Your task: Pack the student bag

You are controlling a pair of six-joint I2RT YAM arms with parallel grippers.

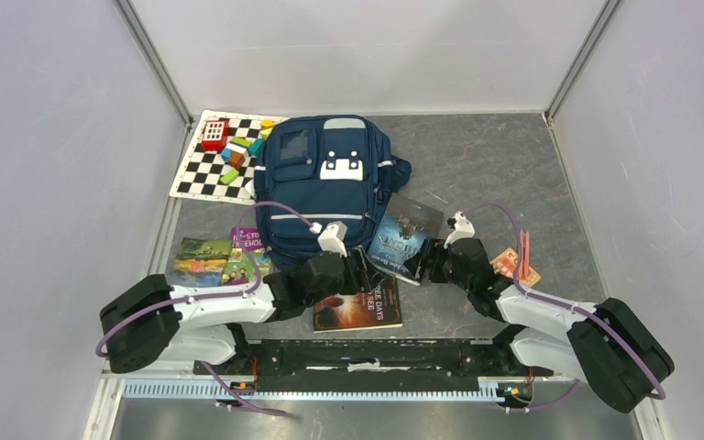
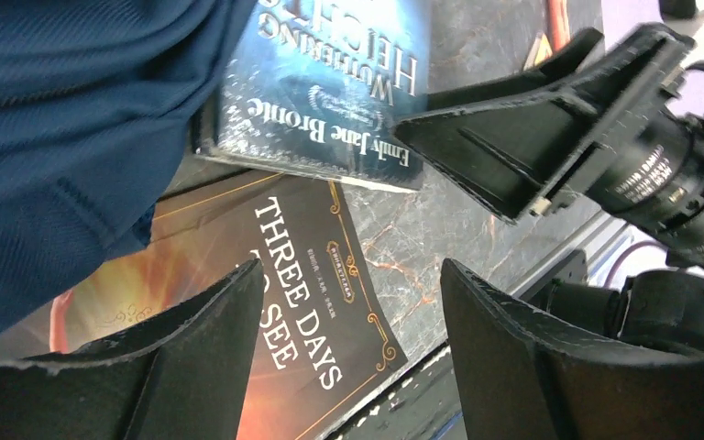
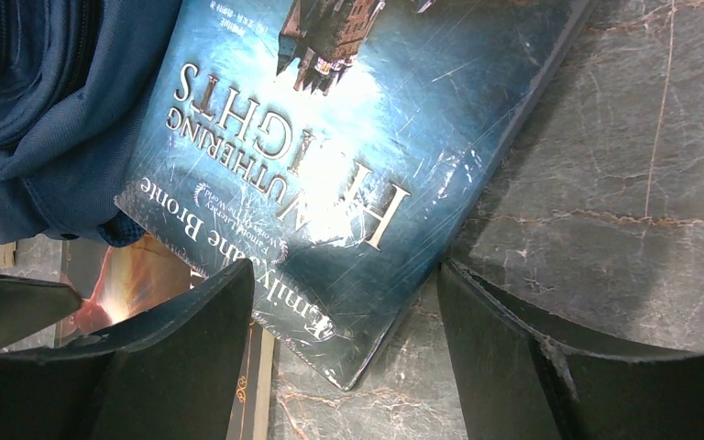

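The dark blue bag (image 1: 325, 183) lies flat at the middle of the table. Against its lower right side rests the blue Wuthering Heights book (image 1: 403, 234), one corner touching the bag in the right wrist view. My right gripper has its fingers parted over that book's near corner; whether they touch its edges I cannot tell. The Three Days to See book (image 2: 284, 302) lies flat in front of the bag. Above it my left gripper stands open, nothing between its fingers.
Two more books (image 1: 203, 261) lie at the left. A checkered board (image 1: 197, 170) with coloured blocks is at the back left. Orange pencils (image 1: 523, 252) lie at the right on orange cards. The back right of the table is bare.
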